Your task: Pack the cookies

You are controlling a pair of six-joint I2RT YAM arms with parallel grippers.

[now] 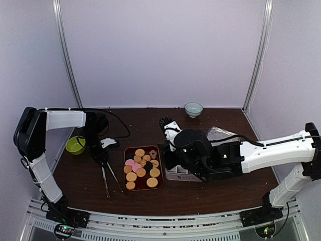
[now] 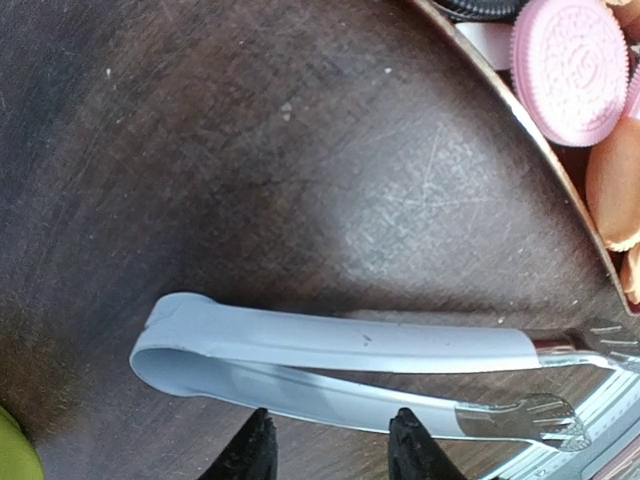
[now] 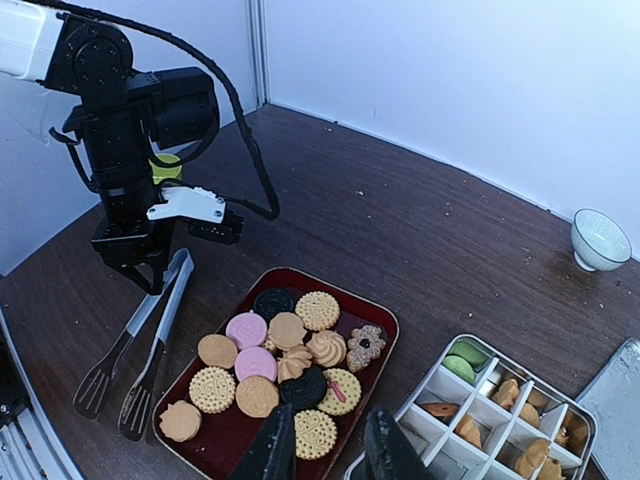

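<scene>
A red tray [image 1: 143,187] of assorted cookies, pink, black and tan, lies mid-table. Right of it is a white compartment box [image 3: 481,420] holding some cookies. Grey-handled tongs [image 2: 330,342] lie left of the tray. My left gripper hangs over the tongs' handles, fingers apart, nothing seen between them. My right gripper is over the area between tray and box; its fingertips show at the bottom of the right wrist view, and what is between them is unclear.
A green bowl [image 1: 73,147] sits at the left edge, a pale bowl [image 1: 193,107] at the back. A clear lid [image 3: 622,405] lies right of the box. The back middle of the table is clear.
</scene>
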